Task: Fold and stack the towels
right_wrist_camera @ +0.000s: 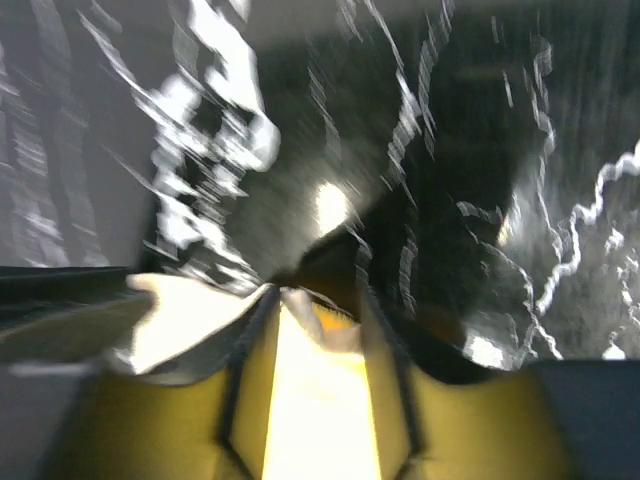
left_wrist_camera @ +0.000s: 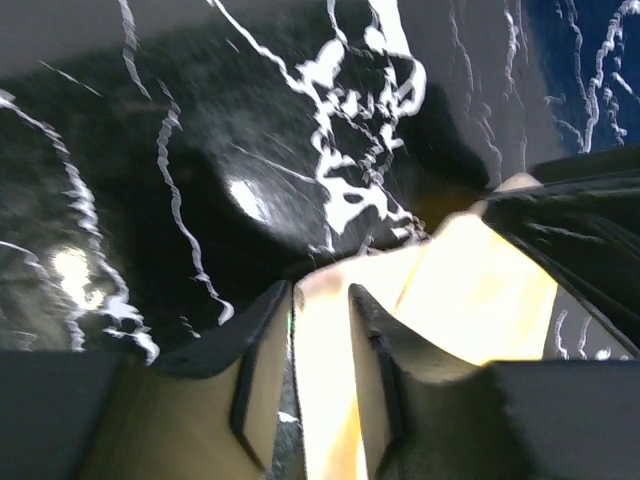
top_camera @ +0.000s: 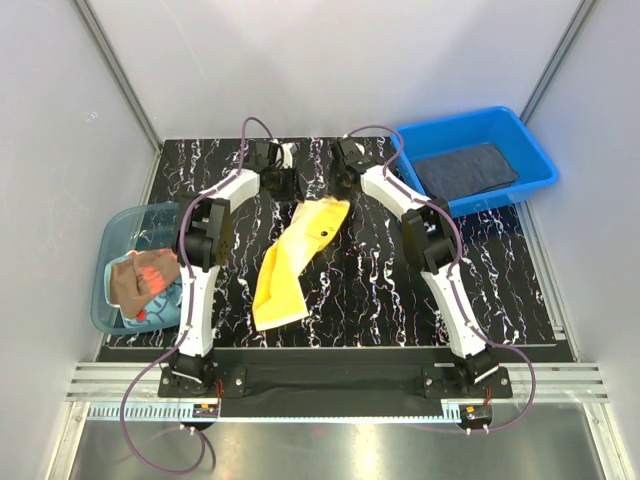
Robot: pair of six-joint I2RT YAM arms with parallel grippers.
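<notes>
A yellow towel (top_camera: 295, 247) lies long and crumpled in the middle of the black marbled table. My left gripper (top_camera: 297, 197) is at its far left corner. In the left wrist view the pale towel edge (left_wrist_camera: 330, 280) lies between the parted fingers, with a gap still showing. My right gripper (top_camera: 340, 194) is at the far right corner. There, in the right wrist view, a raised fold of towel (right_wrist_camera: 325, 330) rises between the fingers, which stand partly apart. Whether the pads touch the cloth is unclear.
A blue bin (top_camera: 540, 172) at the back right holds a flat dark grey towel (top_camera: 465, 172). On the left, a teal basket (top_camera: 112, 240) contains a brown and orange cloth (top_camera: 145, 280) and a blue patterned one (top_camera: 165, 305). The table's right front is clear.
</notes>
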